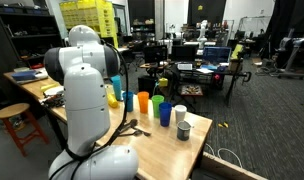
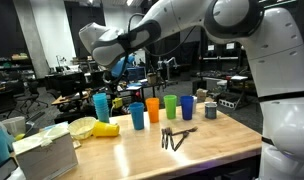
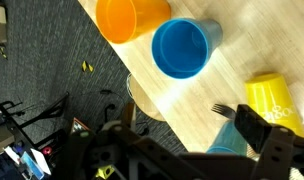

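Observation:
In the wrist view my gripper stands open, its dark fingers apart above the table. Partly hidden by the right finger is a blue cup (image 3: 227,141); whether they touch I cannot tell. A second blue cup (image 3: 182,48) stands beside an orange cup (image 3: 130,17). A yellow cup (image 3: 276,99) lies on its side, as the second exterior view also shows. There, a light-blue cup (image 2: 101,106) appears high, close below the arm's end; what supports it is unclear.
Green (image 2: 171,106) and dark-blue cups (image 2: 188,106) stand along the table's far side, with a grey mug (image 2: 210,112) farther right. Dark utensils (image 2: 176,138) lie mid-table. A yellow bowl (image 2: 82,128) and a white box (image 2: 46,158) are at left. The near right of the table is clear.

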